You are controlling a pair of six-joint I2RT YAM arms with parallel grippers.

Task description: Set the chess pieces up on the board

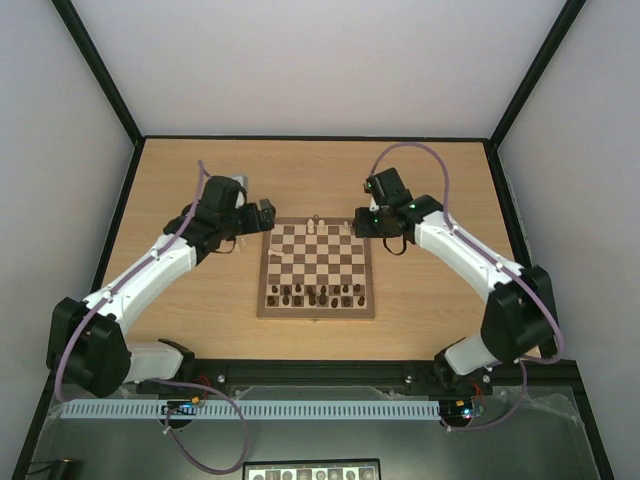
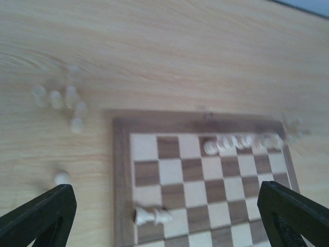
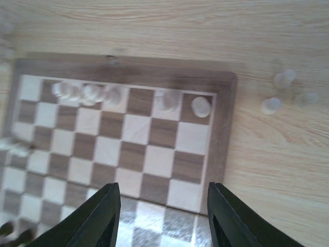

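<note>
The chess board point(image 1: 318, 268) lies mid-table, with rows of dark pieces point(image 1: 322, 298) along its near side. At the far edge stand several white pieces point(image 3: 93, 92); to their right are a white piece point(image 3: 165, 99) and another in the corner square, a white corner piece point(image 3: 201, 107). One tall white piece point(image 2: 153, 216) lies on its side near the left edge. My left gripper point(image 1: 266, 214) is open above the far left corner, nothing between its fingers. My right gripper hangs over the far right of the board, its fingers apart and empty.
Several loose white pieces point(image 2: 56, 99) are on the table left of the board, and two white pieces are nearer. More sit to the right, among them a white piece point(image 3: 271, 105). The table point(image 1: 430, 300) is clear at the near right.
</note>
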